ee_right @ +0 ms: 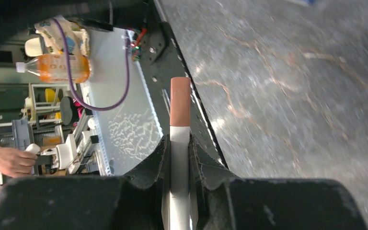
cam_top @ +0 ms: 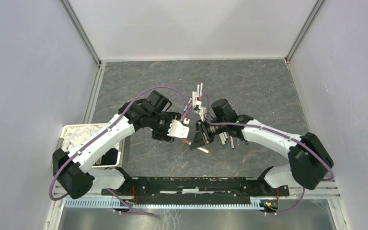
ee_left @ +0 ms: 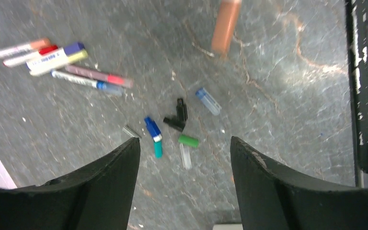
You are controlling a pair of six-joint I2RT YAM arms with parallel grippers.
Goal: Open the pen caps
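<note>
Clamped in my right gripper is a marker with a white barrel; its orange-brown end sticks out past the fingertips. From above, that orange end points left toward the left arm, and the white end shows on the other side of the right gripper. My left gripper is open above the table, with its fingers well apart and empty. The marker's orange end appears at the top of the left wrist view, outside those fingers. From above, the left arm hides part of the table.
Small loose caps lie below the left gripper, among them a green one, a black one and a blue one. Several markers lie farther back, others beneath the right arm. A white basket stands left.
</note>
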